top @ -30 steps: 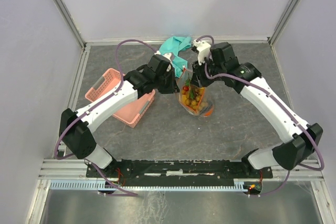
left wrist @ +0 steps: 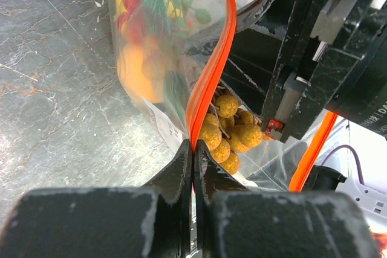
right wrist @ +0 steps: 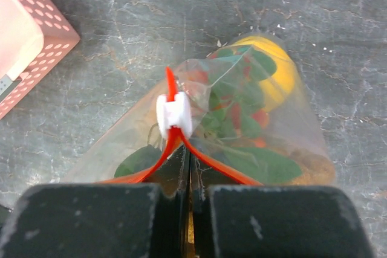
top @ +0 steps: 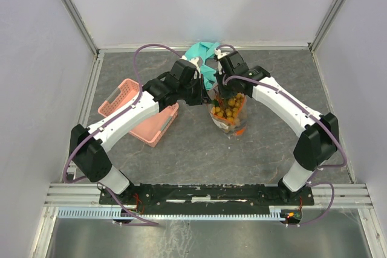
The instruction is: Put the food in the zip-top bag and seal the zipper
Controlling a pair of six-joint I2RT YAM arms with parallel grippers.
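The clear zip bag (top: 225,126) stands on the table with its orange-edged mouth open. Round yellow-brown food (left wrist: 228,119) fills one side; red, green and yellow pieces (left wrist: 145,46) show through the film. My left gripper is shut on the bag's orange zipper edge (left wrist: 208,83). Inside the mouth, my right gripper reaches between the two orange strips, just below the white slider (right wrist: 173,115). Its fingers (right wrist: 204,176) are shut, and nothing shows between them. In the top view both arms cover the bag's rear part.
A pink basket (top: 151,130) sits to the left, partly under the left arm. Behind the bag lies a turquoise cloth (top: 202,51). The table (top: 199,158) is bare in front of the bag and to the right.
The right arm has moved left, bringing its gripper over the bag's mouth close to the left gripper. The left arm stays almost still, and the bag's mouth looks wider.
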